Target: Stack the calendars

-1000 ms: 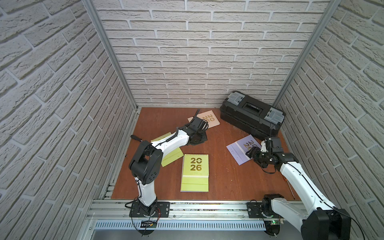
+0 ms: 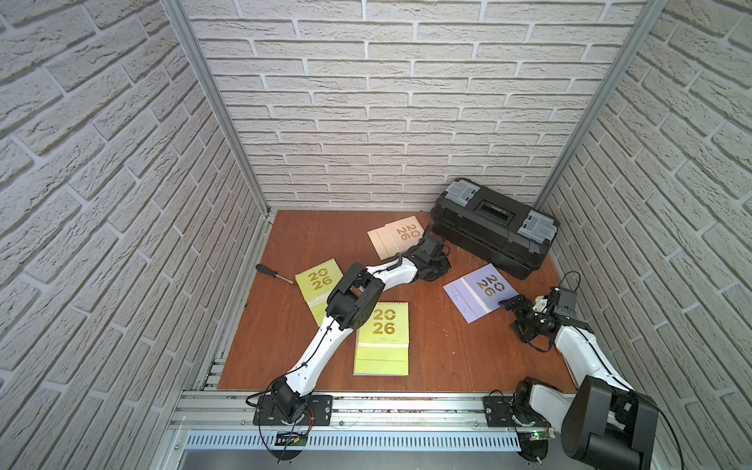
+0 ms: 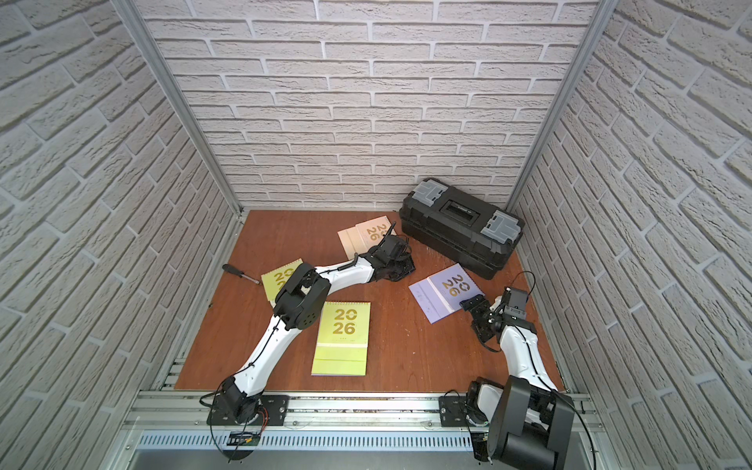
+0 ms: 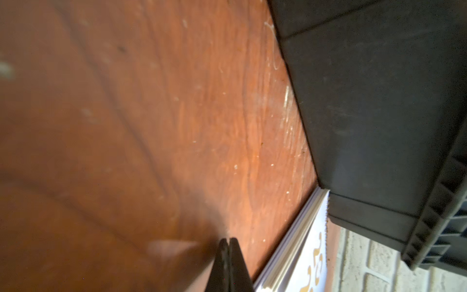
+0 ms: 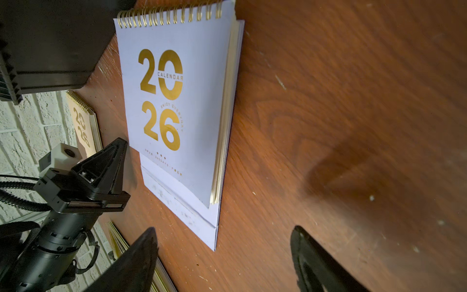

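My left gripper (image 2: 434,254) is shut, with nothing visible between its fingers, low beside the purple calendar (image 5: 175,97), between it and the pink calendar (image 3: 368,231) at the back. In the left wrist view its fingertips (image 4: 232,245) are over bare wood, near the purple calendar's page edge (image 4: 311,258). My right gripper hangs open and empty at the right side, beside the purple calendar. A yellow calendar (image 2: 317,282) lies at the left, partly behind my left arm; another yellow calendar (image 3: 340,352) lies front centre.
A black toolbox (image 2: 489,223) fills the back right. A screwdriver (image 2: 266,271) lies at the far left. Bare table (image 2: 462,356) shows at the front right and back left. Brick walls enclose the sides and back.
My left gripper has moved right and lower, away from in front of the pink calendar toward the toolbox and purple calendar. My right gripper has moved rightward and toward the front.
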